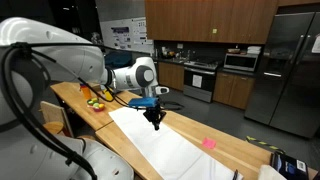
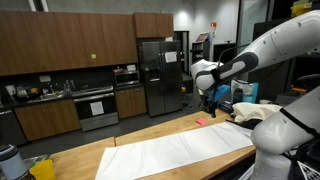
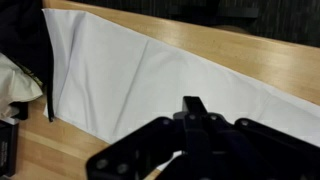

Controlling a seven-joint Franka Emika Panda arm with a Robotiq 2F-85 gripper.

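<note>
A long white cloth [image 1: 150, 140] lies spread on the wooden table; in the other exterior view the cloth [image 2: 165, 153] reaches along much of the table. Above it hangs my gripper [image 1: 153, 117], black and pointing down from the white arm, clear of the table. The second exterior view shows the gripper [image 2: 211, 110] small and dark. From the wrist, creased white cloth [image 3: 150, 85] fills the middle, and the gripper's dark body covers the lower part. Whether the fingers are apart or together is unclear; no held object shows.
A small pink item [image 1: 209, 143] rests on bare wood beside the cloth, also pink [image 2: 202, 121] in the other view. Colourful items [image 1: 97, 104] sit at the table's far left. A yellow object [image 2: 43, 168] stands on one end. Dark fabric [image 3: 25, 40] borders the cloth.
</note>
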